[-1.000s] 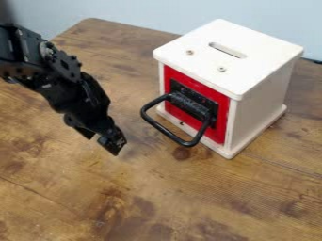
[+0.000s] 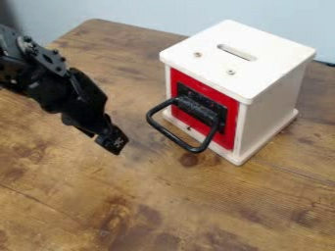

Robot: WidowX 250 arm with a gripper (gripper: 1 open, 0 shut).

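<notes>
A white wooden box (image 2: 268, 108) with a slot and screws on its lid sits on the right of the wooden table. Its front has a red panel (image 2: 228, 137) with a black mechanism (image 2: 202, 103) and a black U-shaped handle (image 2: 183, 141) sticking out toward the lower left. My black gripper (image 2: 110, 139) reaches in from the upper left and points down, left of the handle and apart from it. Its fingers are dark and seen from the side, so I cannot tell whether they are open or shut.
The table (image 2: 131, 206) is bare in front of and left of the box. A pale wall (image 2: 131, 15) runs behind the table.
My arm and gripper have shifted slightly up and to the left over the last second. The box and handle look unchanged.
</notes>
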